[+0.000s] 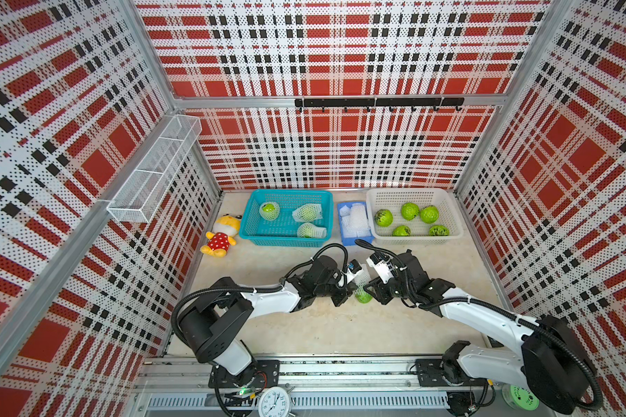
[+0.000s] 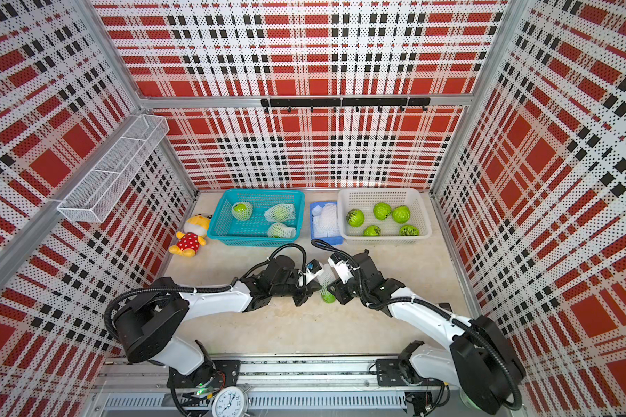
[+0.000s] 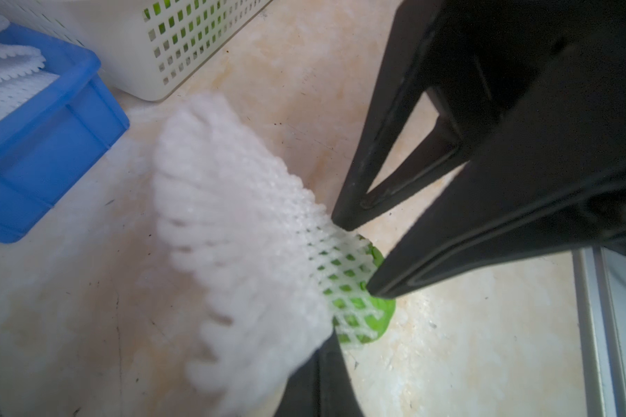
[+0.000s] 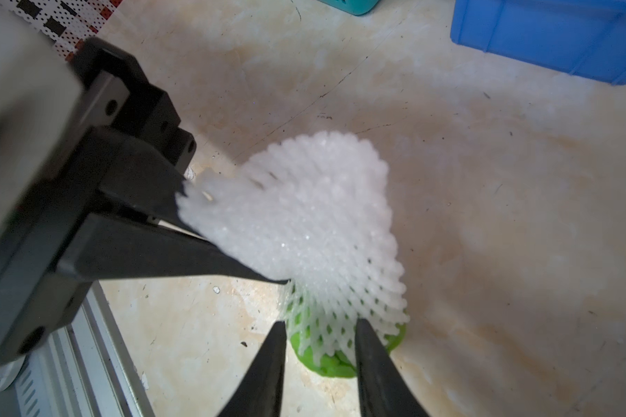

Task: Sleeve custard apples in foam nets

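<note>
A custard apple [image 1: 363, 295] sits on the table between my grippers, a white foam net [image 3: 236, 229] drawn over it and flaring upward. My left gripper is shut at the net's rim; whether foam is between its fingers is hidden. My right gripper is part open, its fingertips at the apple's netted side. In the left wrist view the right gripper's dark fingers sit close against the net.
A teal basket [image 1: 251, 232] with netted apples stands back left, a blue box [image 1: 354, 239] of nets in the middle, a white basket [image 1: 452, 226] of bare apples back right. A plush toy [image 1: 219, 239] lies at the left edge.
</note>
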